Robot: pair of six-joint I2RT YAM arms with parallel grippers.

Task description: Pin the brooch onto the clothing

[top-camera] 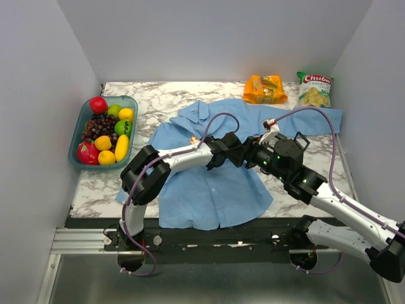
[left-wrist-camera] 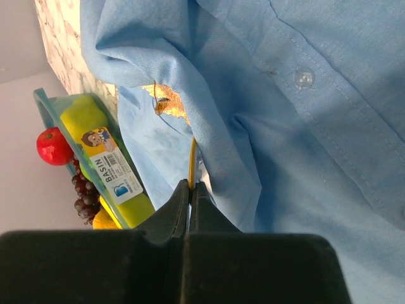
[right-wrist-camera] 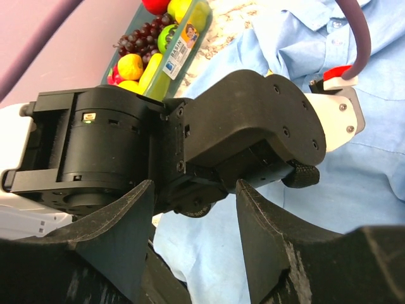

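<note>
A light blue shirt point(top-camera: 215, 196) is spread over the table. Part of the golden brooch point(left-wrist-camera: 166, 101) shows beside a raised fold of cloth in the left wrist view; the fold hides the rest. A thin golden edge runs down to the tips of my left gripper, which is shut and appears to pinch it. Whether the pin passes through the cloth cannot be made out. My right gripper is open, with no object between its fingers; the left arm's dark wrist point(right-wrist-camera: 247, 126) fills the view just beyond it.
At the left stands a teal basin point(top-camera: 77, 142) of fruit. An orange snack packet point(top-camera: 264, 89) and a green chip bag point(top-camera: 314, 90) lie at the back right. Both arms crowd close together over the shirt's middle, leaving little room between them.
</note>
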